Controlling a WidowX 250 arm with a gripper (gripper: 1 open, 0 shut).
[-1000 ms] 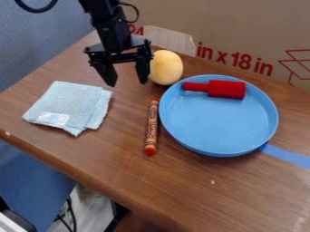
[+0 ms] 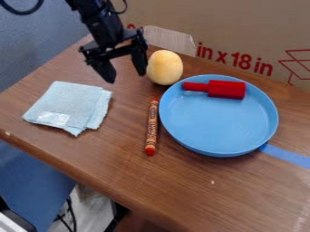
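My gripper [image 2: 125, 68] hangs over the back left of the wooden table, open, its two dark fingers apart with nothing seen between them, just left of a yellow oval object [image 2: 165, 66]. A red cylinder with a handle [image 2: 224, 89] lies on the blue plate [image 2: 218, 128] at right. A patterned stick with a red tip [image 2: 152, 127] lies left of the plate. A folded light blue cloth [image 2: 68, 106] lies at the left.
A cardboard box [image 2: 248, 32] stands behind the table. Blue tape [image 2: 288, 157] runs right of the plate. The table's front is clear.
My arm has moved slightly to the left, away from the yellow object. The objects on the table have not visibly moved.
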